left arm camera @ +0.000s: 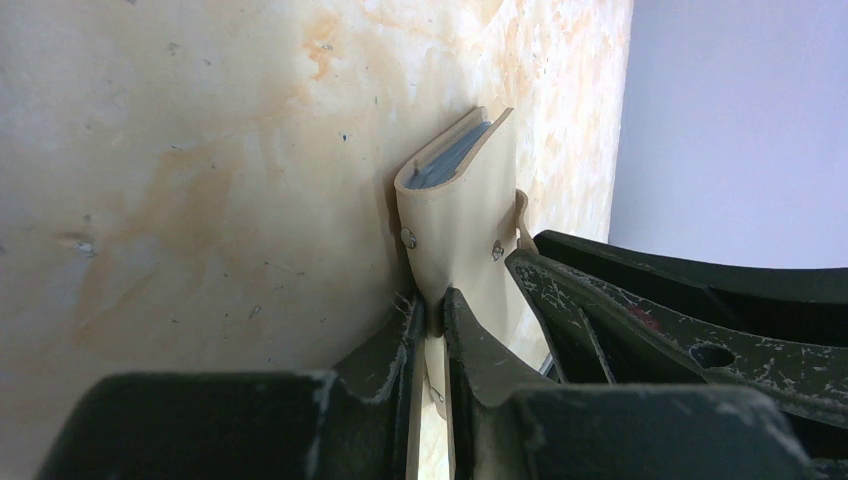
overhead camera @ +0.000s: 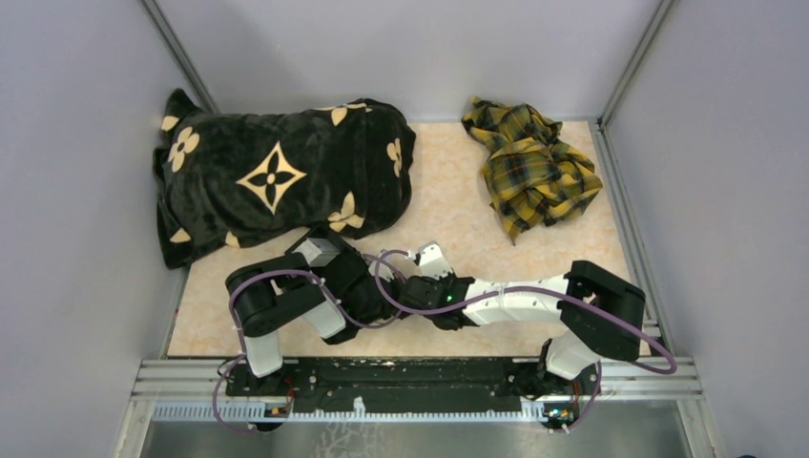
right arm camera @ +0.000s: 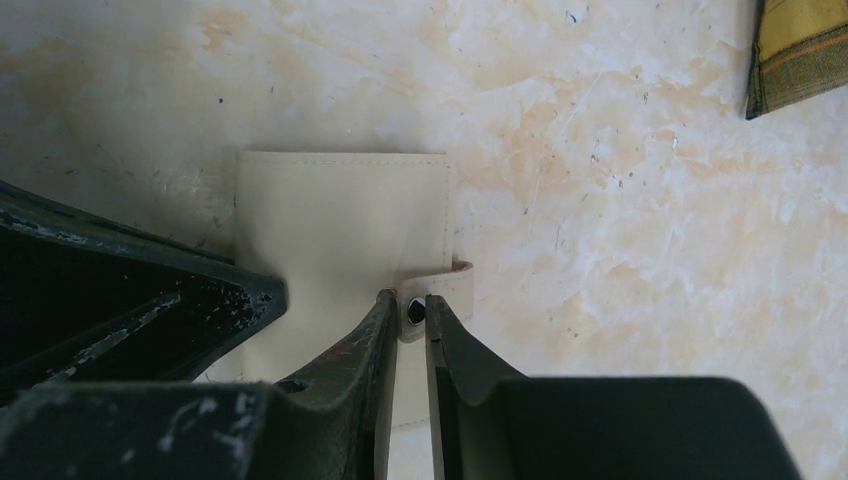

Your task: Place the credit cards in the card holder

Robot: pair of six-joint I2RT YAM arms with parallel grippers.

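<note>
A beige card holder (left arm camera: 480, 215) lies folded on the table, its dark clear sleeves (left arm camera: 455, 160) showing at the open end. My left gripper is shut on the holder's folded edge. In the right wrist view the holder (right arm camera: 340, 210) lies flat, its short strap (right arm camera: 450, 290) with a metal snap reaching over the front. Right at that snap is my right gripper, its fingertips slightly apart with a narrow gap, the strap's end beneath and between them. No loose cards are in view; whether cards sit inside cannot be seen. Both arms hide the holder from above.
A dark patterned blanket (overhead camera: 277, 176) fills the table's back left. A yellow-green plaid cloth (overhead camera: 539, 172) lies crumpled at the back right. Bare table (overhead camera: 444, 196) lies between them. Both grippers are close together at the holder.
</note>
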